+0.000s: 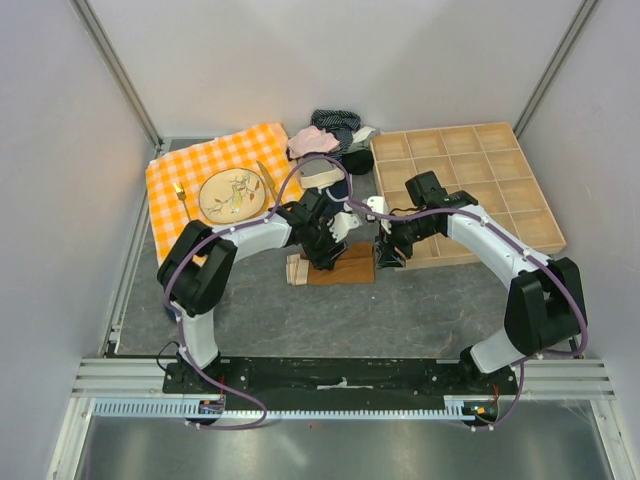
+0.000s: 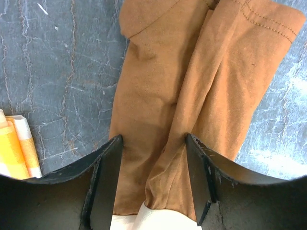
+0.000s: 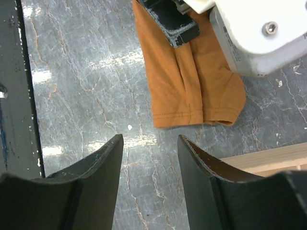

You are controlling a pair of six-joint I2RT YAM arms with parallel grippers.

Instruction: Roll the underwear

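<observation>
The brown underwear point(image 1: 340, 268) lies folded into a flat strip on the grey table, its white waistband point(image 2: 165, 219) at the left end. Over that part hangs my left gripper, its fingers apart; a lengthwise fold of the cloth runs between them in the left wrist view. Whether the fingers touch the cloth cannot be told. To the right of the strip, my right gripper is open and empty, with bare table between its fingers. The underwear's hemmed right end point(image 3: 177, 119) shows beyond them, and the left gripper's body covers part of the cloth there.
A wooden compartment tray point(image 1: 465, 185) stands close on the right. Other clothes point(image 1: 335, 140) are heaped at the back. On the left, an orange checked cloth point(image 1: 195, 165) carries a plate point(image 1: 231, 195). Bare table point(image 1: 330, 325) lies in front.
</observation>
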